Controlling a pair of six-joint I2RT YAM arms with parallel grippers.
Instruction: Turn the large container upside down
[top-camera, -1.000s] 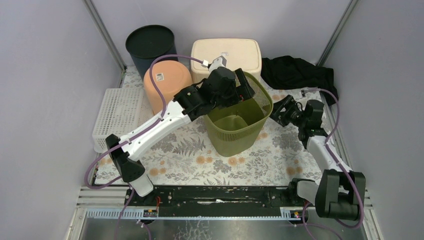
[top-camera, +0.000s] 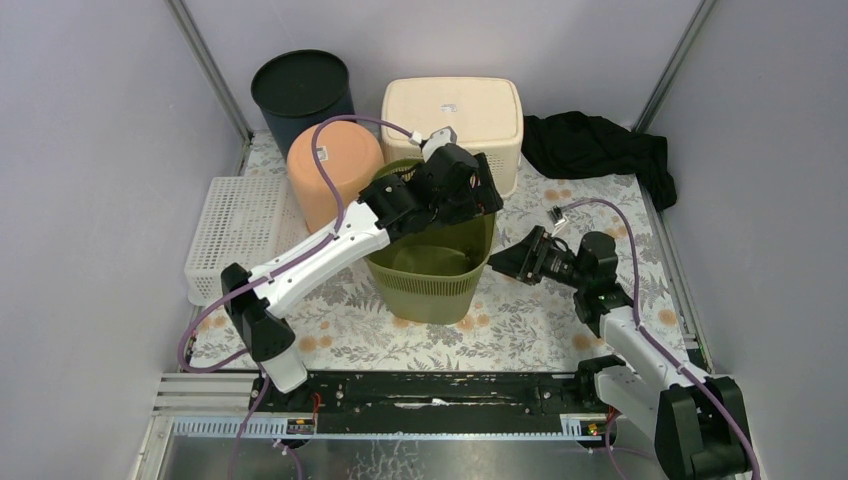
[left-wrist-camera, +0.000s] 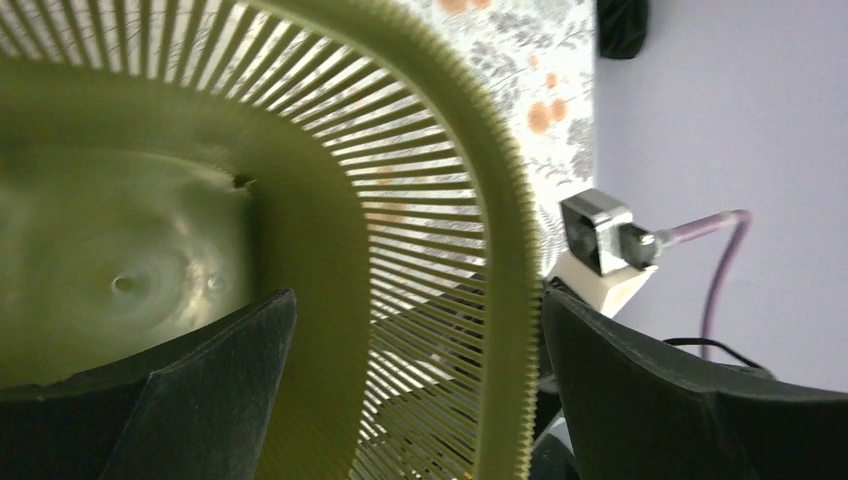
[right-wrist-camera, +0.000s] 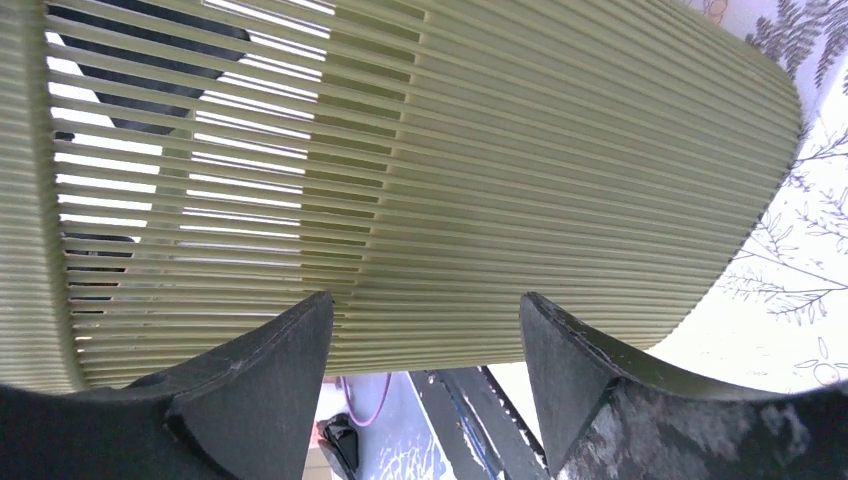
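Note:
The olive-green ribbed container (top-camera: 425, 290) stands upright at the centre of the table, its hollow inside visible from above. My left gripper (top-camera: 480, 185) hangs over its back right rim with fingers apart; in the left wrist view the ribbed rim (left-wrist-camera: 510, 240) runs between the open fingers. My right gripper (top-camera: 505, 262) is at the container's right side, low beside the slatted wall (right-wrist-camera: 560, 220); in the right wrist view that wall fills the space behind the parted fingertips.
A cream container (top-camera: 450, 100), a peach container (top-camera: 330, 165) and a dark bin (top-camera: 300, 85) stand behind. A white basket (top-camera: 235, 235) is at left, a black cloth (top-camera: 590, 150) back right. Table (top-camera: 560, 340) is clear at front right.
The green container has shifted left and turned. My right gripper has moved leftward and toward the front along with it. My left gripper has moved slightly.

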